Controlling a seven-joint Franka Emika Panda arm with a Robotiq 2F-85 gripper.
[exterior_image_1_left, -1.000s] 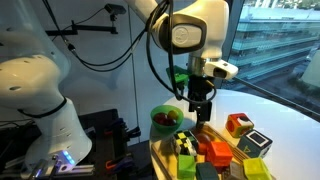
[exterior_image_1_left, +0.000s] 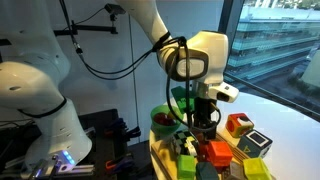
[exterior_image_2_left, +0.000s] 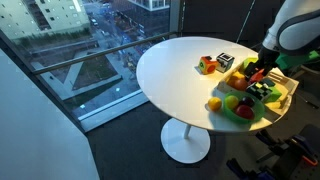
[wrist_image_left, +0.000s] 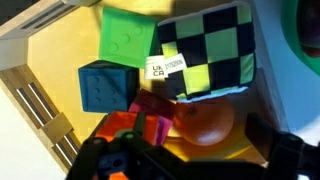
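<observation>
My gripper hangs open low over the wooden tray (wrist_image_left: 42, 105), its two fingers apart. In the wrist view, a round orange fruit (wrist_image_left: 203, 118) lies in front of and partly between the fingers; nothing is gripped. Touching the fruit's far side is a black-and-pale checkered soft item (wrist_image_left: 205, 50) with a white label. Left of it sit a green block (wrist_image_left: 127, 37), a blue block (wrist_image_left: 107, 87) and a dark red block (wrist_image_left: 150, 108). An orange-red block is partly hidden by the left finger.
A green bowl (exterior_image_2_left: 243, 108) with fruit stands beside the tray, and a yellow item (exterior_image_2_left: 214, 103) lies near it. Beyond the tray are a multicoloured cube (exterior_image_1_left: 238, 124) and a dark-edged cube (exterior_image_1_left: 254, 144). Much of the white table (exterior_image_2_left: 170, 75) is clear.
The arm has come down towards the tray, bringing my gripper lower among the objects. The blocks and bowl appear unmoved.
</observation>
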